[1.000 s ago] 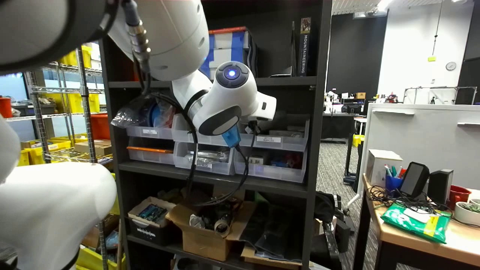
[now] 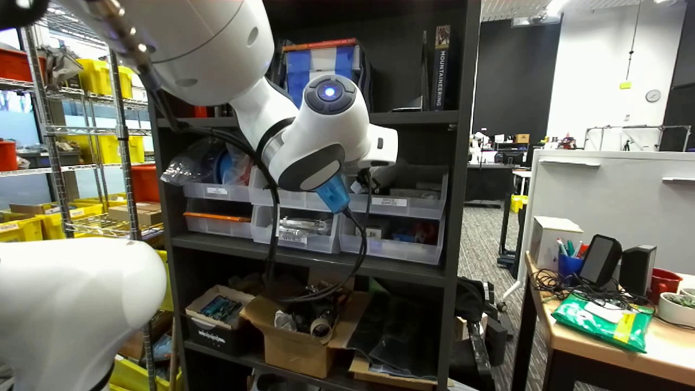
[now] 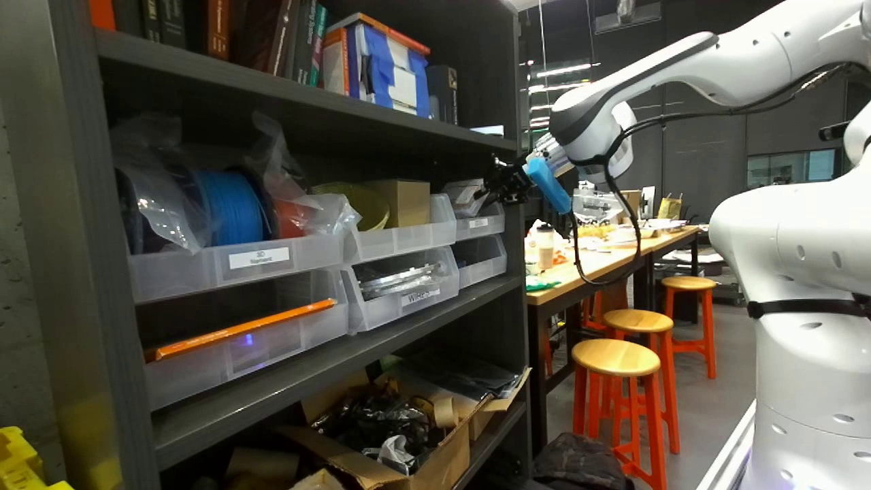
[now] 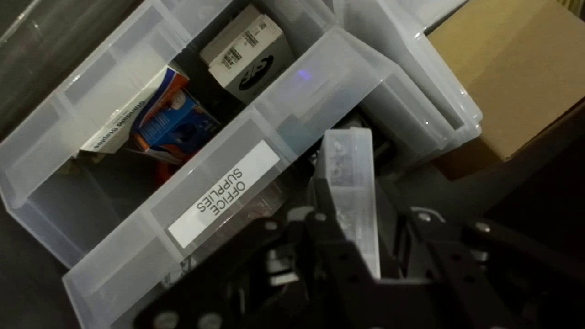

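A translucent plastic case (image 4: 353, 181) sticks out from between the dark fingers of my gripper in the wrist view; the fingers are closed on it. Seen from the second exterior camera, my gripper (image 3: 488, 194) is at the right end of the shelf, by the upper right clear bin (image 3: 482, 224), with the case (image 3: 466, 199) at its tips. The wrist view shows the bin labelled OFFICE SUPPLIES (image 4: 225, 192) beside the case; whether they touch I cannot tell. In the first exterior view the arm's wrist hides the fingers.
A lower bin (image 4: 41, 170) holds a staples box (image 4: 175, 126) and a white carton (image 4: 255, 66). A cardboard box (image 4: 510, 71) sits in the neighbouring upper bin. The shelf's upper board (image 3: 326, 98) runs above the bins, and its right upright (image 2: 459, 195) is close by.
In the first exterior view, the arm's wrist has risen a little and shifted slightly left. The upper links have swung up and left. The shelf's bins look unmoved.
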